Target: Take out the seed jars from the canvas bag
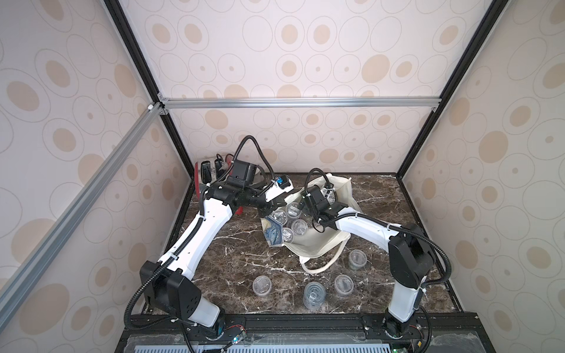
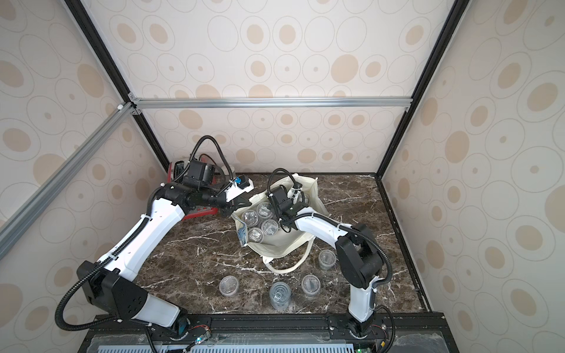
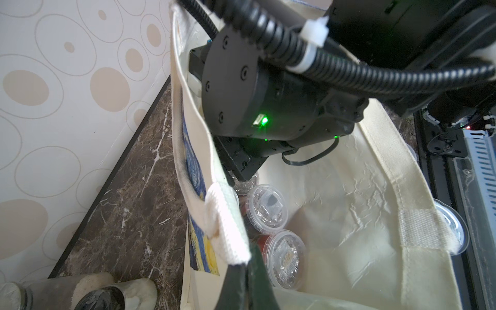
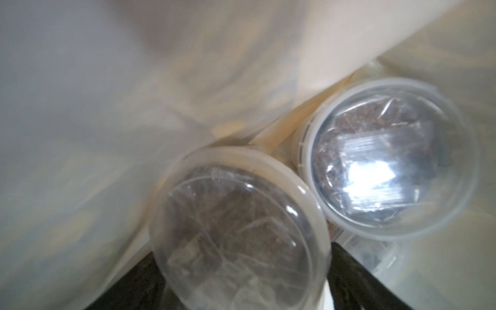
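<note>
The cream canvas bag (image 1: 317, 247) lies open mid-table, holding several lidded seed jars (image 1: 299, 227). In the left wrist view my left gripper is shut at the bag's white strap edge (image 3: 224, 219); whether fabric is between its fingers is hard to tell. My right gripper is down inside the bag, a finger either side of a clear-lidded jar (image 4: 237, 222), with another jar (image 4: 387, 160) beside it. Whether it grips that jar I cannot tell.
Several jars (image 1: 343, 284) stand on the marble table in front of the bag. A red rack with jars (image 2: 200, 211) is at the back left behind my left arm. The table's back right is clear.
</note>
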